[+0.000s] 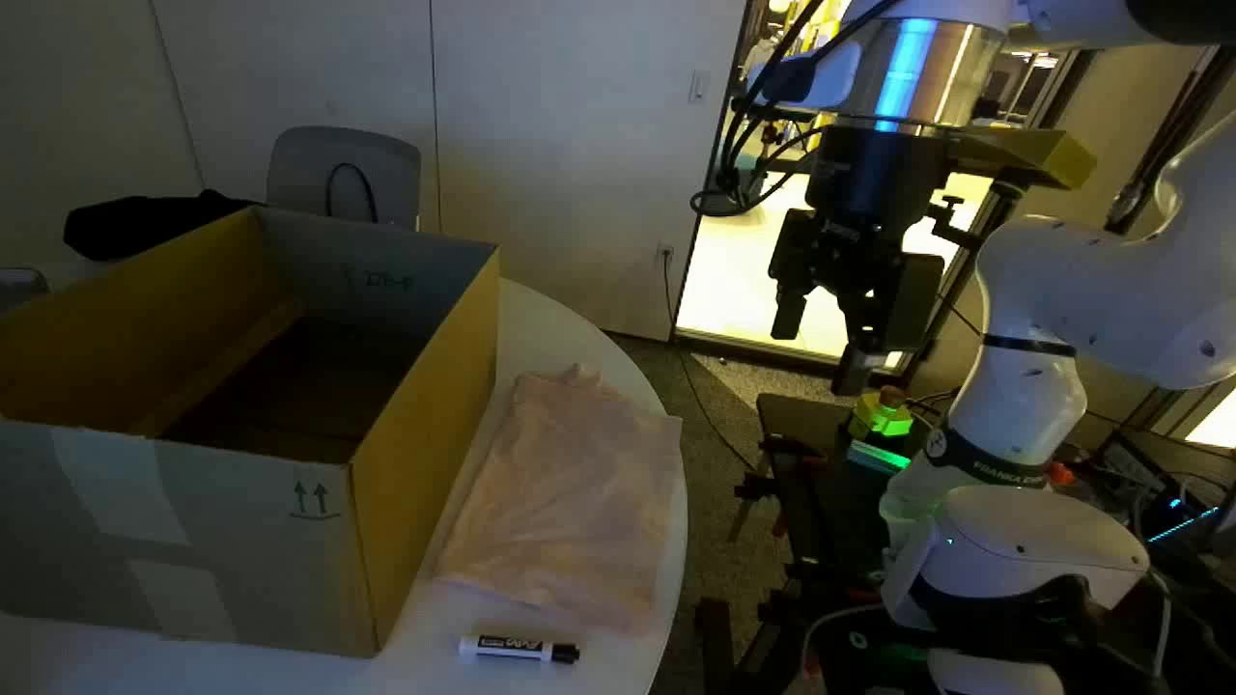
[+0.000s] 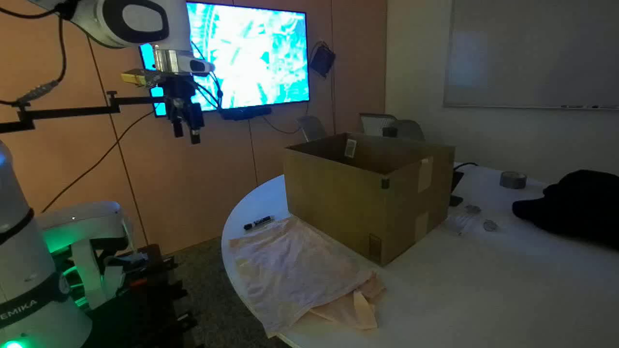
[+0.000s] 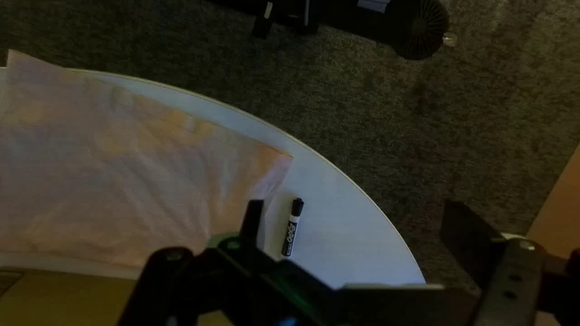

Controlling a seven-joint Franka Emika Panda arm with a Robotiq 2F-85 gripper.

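Observation:
High above the floor, beside the round table, my gripper [image 1: 820, 347] stands open with nothing between its fingers. The wrist view shows its two black fingertips [image 3: 253, 220] wide apart. A black-and-white marker [image 1: 518, 649] lies on the table; seen from the wrist, the marker [image 3: 292, 227] appears between the fingers but far below them. Beside it a pale pink cloth [image 1: 568, 498] is spread flat, and in the second exterior view one end of the cloth [image 2: 365, 310] is folded and rumpled. A large open cardboard box [image 1: 423, 429] stands next to the cloth; the part of its inside that shows looks empty.
The white round table [image 2: 493, 278] has clear surface in front of the box. A roll of tape [image 2: 512, 180] and a dark bundle [image 2: 580, 209] lie farther along it. Chairs [image 1: 344, 174] stand behind the table, and a large screen [image 2: 249, 58] hangs on the wall.

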